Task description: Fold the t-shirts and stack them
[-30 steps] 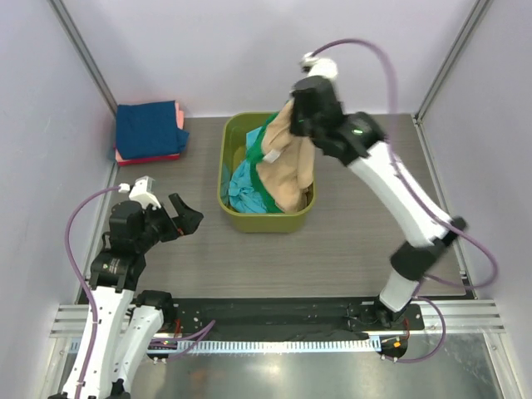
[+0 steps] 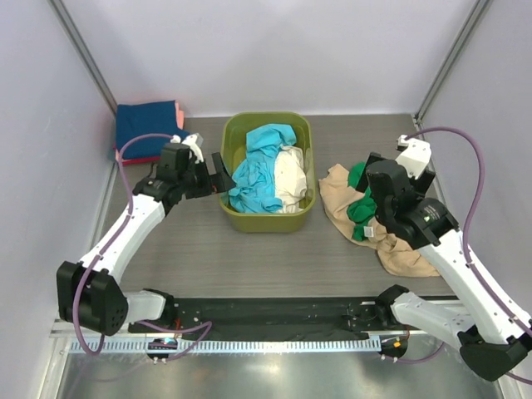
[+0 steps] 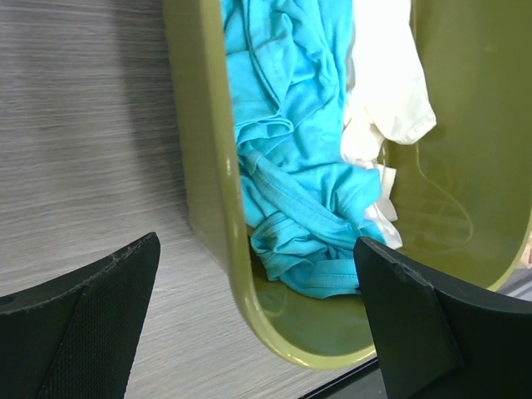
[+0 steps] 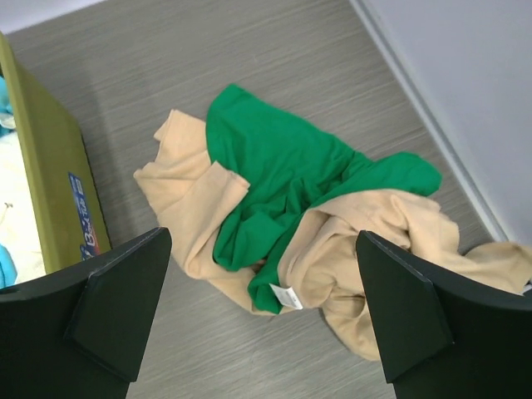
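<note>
Crumpled across the right side of the table lie a green shirt and a tan shirt, bunched together with a white tag showing. My right gripper is over them, open and holding nothing. An olive bin in the middle holds a turquoise shirt and a cream shirt, both rumpled. My left gripper stands open at the bin's left wall, its fingers empty in the left wrist view. A folded stack topped by a navy shirt sits at the back left, with pink and red edges under it.
The table is bare in front of the bin and at the left front. Walls close in the table at the right, left and back. The bin's rim rises between the left fingers.
The right gripper carried the green and tan cloth out of the bin to the right, where it now lies released. My left arm moved from the left up to the bin.
</note>
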